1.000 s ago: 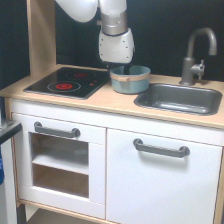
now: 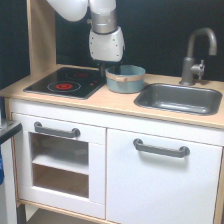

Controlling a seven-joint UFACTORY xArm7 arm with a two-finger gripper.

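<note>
A blue-grey pot [image 2: 126, 80] stands on the wooden counter, between the black cooktop [image 2: 66, 83] and the sink. Its left side lies close to the cooktop's right edge. The white arm comes down from the top, and my gripper [image 2: 103, 69] is low at the pot's left rim. The fingers are small and dark against the dark wall, so whether they are apart or closed on the rim cannot be made out. What is inside the pot is hidden.
A metal sink [image 2: 180, 98] with a tall grey faucet [image 2: 195, 55] takes up the right of the counter. The cooktop's surface is empty. Below are an open-fronted oven [image 2: 62, 165] and a white cabinet door [image 2: 160, 180].
My arm and gripper have moved left. The pot has shifted a little to the left too, nearer the cooktop.
</note>
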